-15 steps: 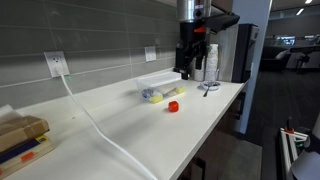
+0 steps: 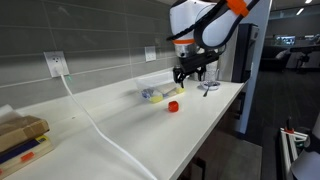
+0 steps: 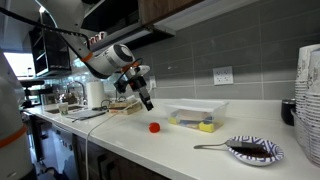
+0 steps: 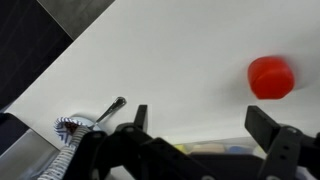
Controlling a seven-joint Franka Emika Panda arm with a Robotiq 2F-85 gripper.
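Note:
A small red object (image 2: pixel 173 106) rests on the white counter, and in the wrist view the red object (image 4: pixel 270 77) looks rounded, off to the right. My gripper (image 2: pixel 189 77) hangs above the counter, apart from everything. Its black fingers (image 4: pixel 141 116) are spread wide in the wrist view, the gripper being open and empty. From the second exterior side, the gripper (image 3: pixel 149 101) is above and left of the red object (image 3: pixel 154 127).
Behind the red object sits a clear bin (image 3: pixel 196 110) with yellow items (image 3: pixel 207 126) in it. A patterned plate (image 3: pixel 255 150) with a spoon (image 3: pixel 212 147) lies farther along, near stacked paper cups (image 3: pixel 308 105). Cardboard boxes (image 2: pixel 22 138) stand at the opposite end. Much counter is bare.
In exterior view 1 the arm has swung, its head tilting and reaching a little lower and leftward over the counter. The red object has stayed in place.

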